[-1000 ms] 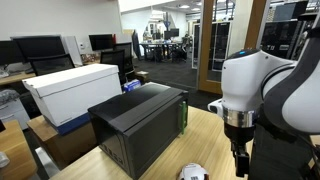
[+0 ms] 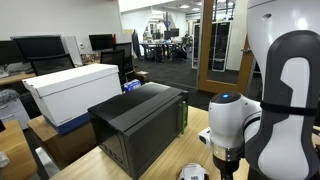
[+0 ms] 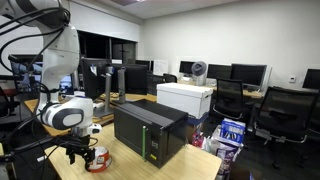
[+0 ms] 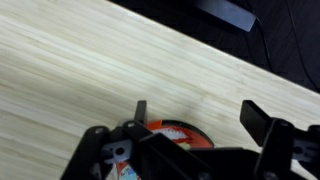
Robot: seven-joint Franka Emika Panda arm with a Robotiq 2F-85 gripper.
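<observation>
A small round object with red and white on it [image 3: 98, 160] rests on the light wooden table [image 3: 180, 170], close to my gripper [image 3: 80, 153]. Its top [image 2: 192, 173] part shows at the lower edge of exterior view 1, white with red around the rim. In the wrist view the object [image 4: 178, 130], orange-red with a dark rim, is partly hidden behind the gripper body. My gripper is open, its two fingertips wide apart and nothing held between them. From above, the object lies nearer the left finger [image 4: 140, 111] than the right.
A black microwave [image 2: 140, 125] stands on the table beside the work spot. Behind it are a white lidded box [image 2: 72, 90] and, on the floor, packaged goods [image 3: 228, 140]. Bare wood lies in front of the microwave.
In exterior view 1 my arm has come lower and shifted left, so the gripper is closer to the round object. The object and the microwave have stayed put.
</observation>
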